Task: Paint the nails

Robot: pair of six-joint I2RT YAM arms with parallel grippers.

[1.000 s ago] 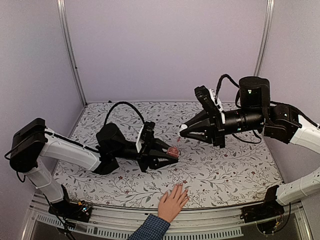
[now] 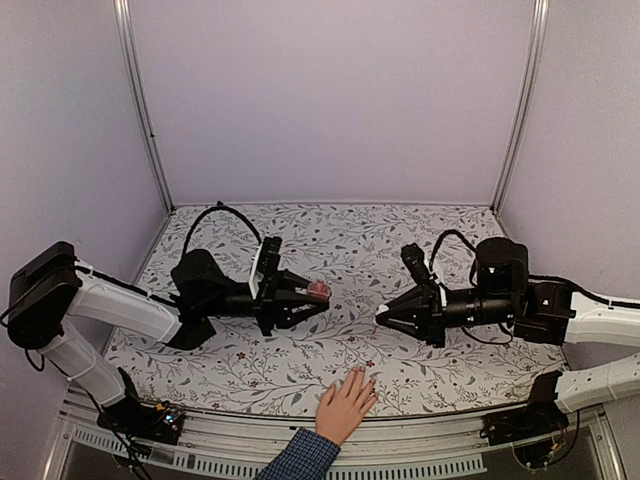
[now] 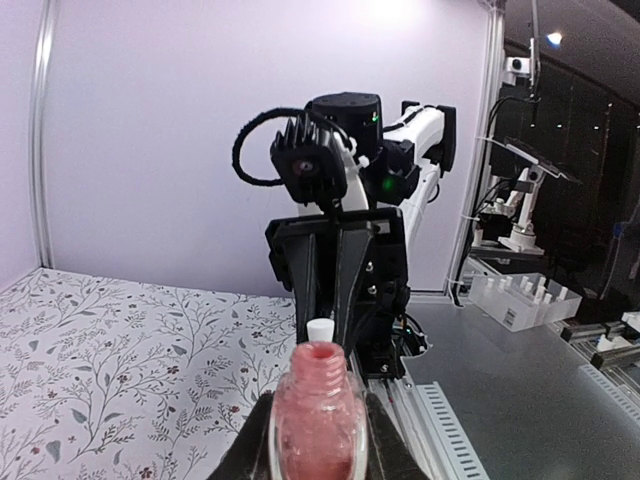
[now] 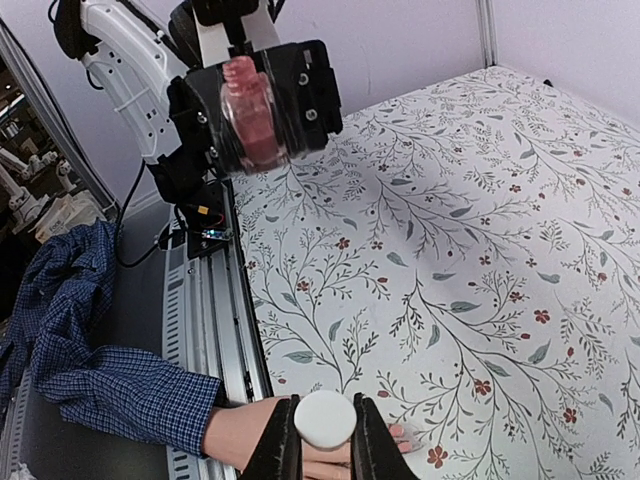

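Observation:
My left gripper (image 2: 312,301) is shut on a clear bottle of pinkish-red polish (image 3: 318,420), whose open neck shows in the left wrist view. Opposite it, my right gripper (image 2: 388,318) is shut on the white cap (image 4: 325,419) of the brush. A small reddish tip shows just below the cap in the top view; in the right wrist view the cap hides the brush. Bottle and cap are well apart. A hand (image 2: 347,406) in a dark checked sleeve lies flat at the table's front edge, below and between both grippers, with reddish nails on at least some fingers.
The patterned table (image 2: 300,235) is bare apart from the hand. A metal rail (image 2: 420,432) runs along its front edge. Off to the side, in the left wrist view, stands a clear bin (image 3: 520,300).
My left gripper has drawn back to the left with the bottle. The right gripper has come lower and slightly right with the cap, away from the bottle. The hand stays still.

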